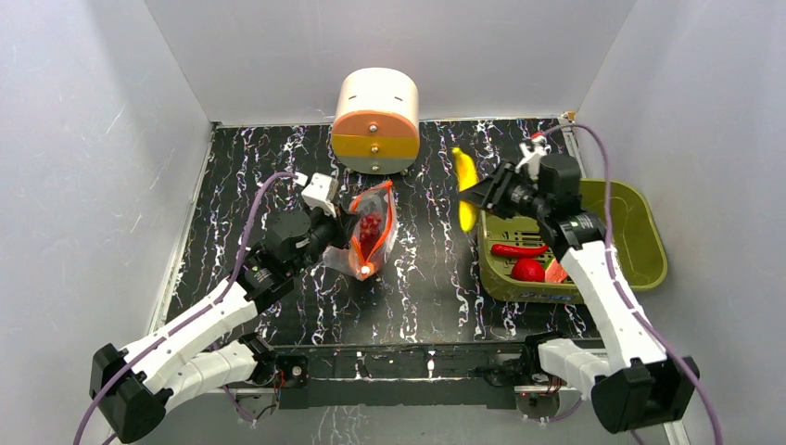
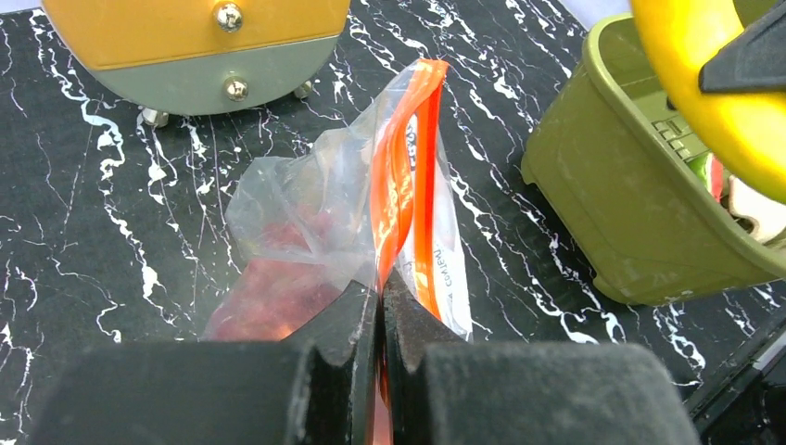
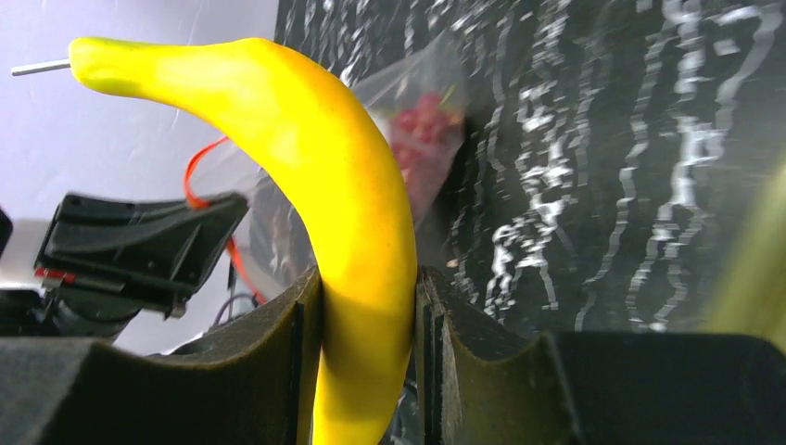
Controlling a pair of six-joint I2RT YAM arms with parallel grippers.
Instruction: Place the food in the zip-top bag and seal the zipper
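Note:
A yellow banana (image 3: 357, 204) is gripped between the fingers of my right gripper. In the top view the banana (image 1: 466, 190) hangs above the table, just left of the green basket. My left gripper is shut on the orange-edged rim of the clear zip top bag (image 2: 306, 204). In the top view that bag (image 1: 387, 209) leans by the left gripper (image 1: 350, 225), its mouth narrow. Red grapes (image 3: 426, 125) show through its plastic in the right wrist view.
The green basket (image 1: 649, 209) at the right holds a red chili (image 1: 519, 250), a red round item (image 1: 527, 270) and a pinkish slice (image 1: 555, 273). A rounded drawer box (image 1: 375, 102) stands at the back. Bare table lies between bag and basket.

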